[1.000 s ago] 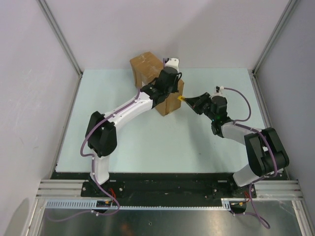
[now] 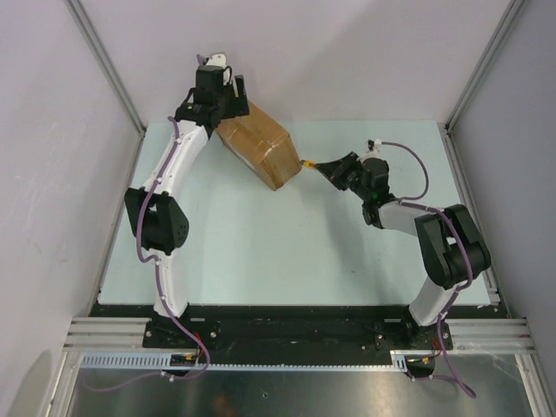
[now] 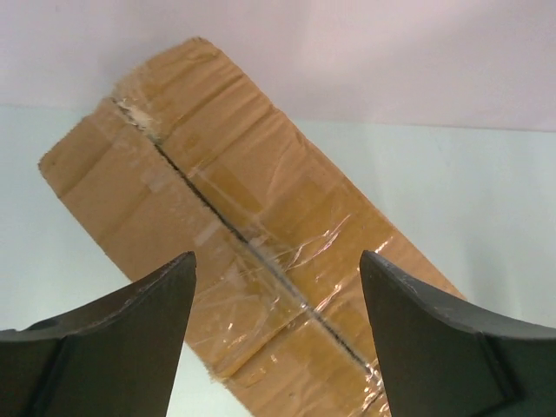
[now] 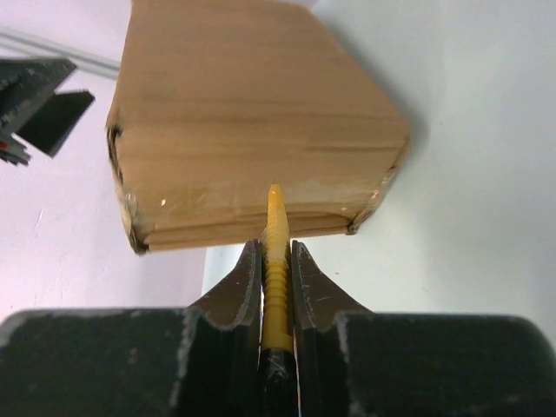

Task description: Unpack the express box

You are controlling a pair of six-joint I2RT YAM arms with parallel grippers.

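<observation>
A taped brown cardboard box (image 2: 261, 143) (image 3: 261, 217) (image 4: 252, 130) lies diagonally on the white table, toward the back. Its top seam shows in the left wrist view, with tape across it. My left gripper (image 2: 228, 97) stands open above the box's back-left part, nothing between its fingers. My right gripper (image 2: 330, 169) is shut on a yellow-handled tool (image 4: 276, 217), likely a cutter, pointing at the box's right end face, slightly apart or close to it; contact is unclear.
The white tabletop (image 2: 243, 252) is bare in the front and at right. A pale wall (image 2: 321, 52) stands behind the box, pale panels at both sides.
My left arm has swung left and back, from the box's right end to over its far-left part. The box shifted slightly; the right gripper moved a little, still holding the tool.
</observation>
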